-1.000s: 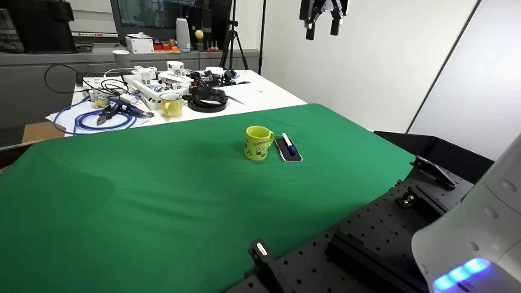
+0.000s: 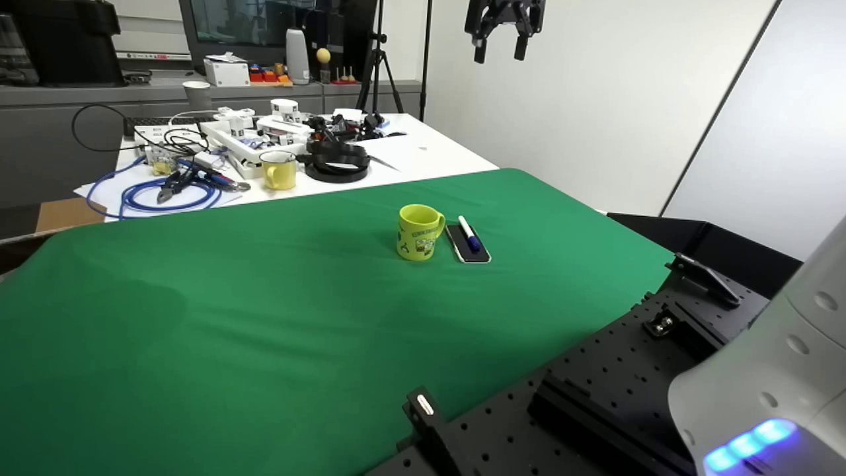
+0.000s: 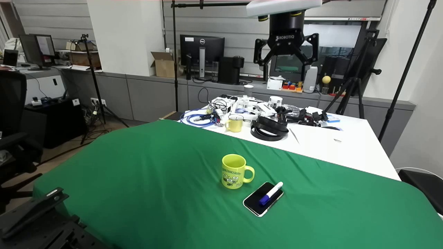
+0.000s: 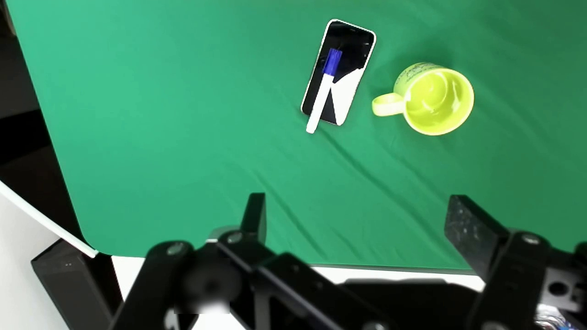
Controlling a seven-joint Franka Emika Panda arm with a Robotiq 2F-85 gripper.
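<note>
High above the table hangs my gripper (image 2: 500,55), its fingers wide apart and empty; in exterior view 2 the same gripper (image 3: 286,74) points straight down. On the green cloth stands an upright yellow-green mug (image 2: 416,233) with printed figures. Beside it, on its handle side, lies a dark phone (image 2: 473,252) with a pale edge. Across the phone rests a white marker (image 3: 272,193) with a blue cap. From the wrist view, the mug (image 4: 437,101) is visibly empty inside, its handle toward the phone (image 4: 346,90), and the marker (image 4: 324,93) overhangs the phone's end slightly.
Beyond the green cloth (image 3: 137,166), a white table (image 3: 353,145) carries a yellow enamel mug (image 3: 235,123), black rings (image 3: 270,128), cables and tools. A black perforated base plate (image 2: 555,412) borders the cloth. Much of the cloth is bare.
In exterior view 1 my gripper has shifted a little to the left, still open. The mug, phone and marker have stayed in place.
</note>
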